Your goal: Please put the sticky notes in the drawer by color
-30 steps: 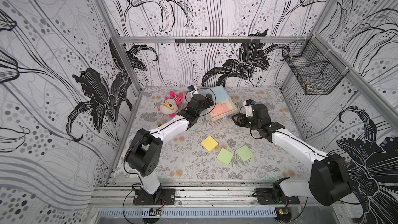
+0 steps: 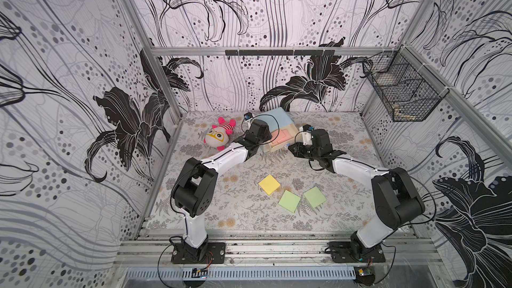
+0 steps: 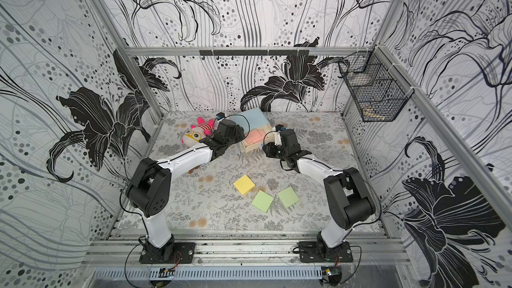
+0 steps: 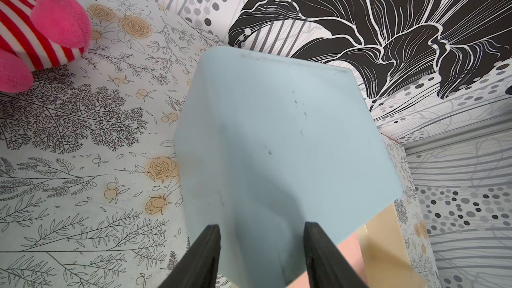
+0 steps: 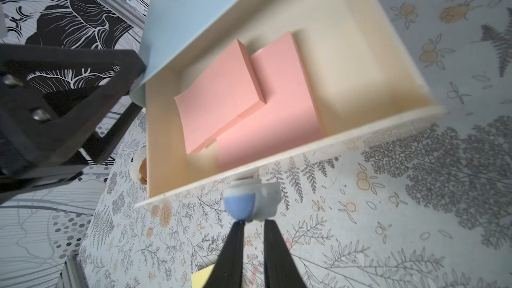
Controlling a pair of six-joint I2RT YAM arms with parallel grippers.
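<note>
A pale-blue box (image 4: 298, 144) stands at the back centre, its cream drawer (image 5: 352, 74) pulled out with pink sticky notes (image 5: 218, 96) inside. My left gripper is at the box's blue body, fingers apart around its near corner; contact is unclear. My right gripper is at the drawer's front by a blue-and-white knob (image 5: 240, 200), fingers parted with the knob just beyond the tips. A yellow note (image 2: 269, 184) and two green notes (image 2: 289, 201) (image 2: 314, 196) lie on the table in front.
A pink-and-white plush toy (image 2: 216, 137) sits left of the box. A wire basket (image 2: 405, 90) hangs on the right frame. The table's right rear is fairly clear.
The right arm has moved left and up toward the drawer front. The left gripper has shifted slightly at the box, whose blue top appears raised a little.
</note>
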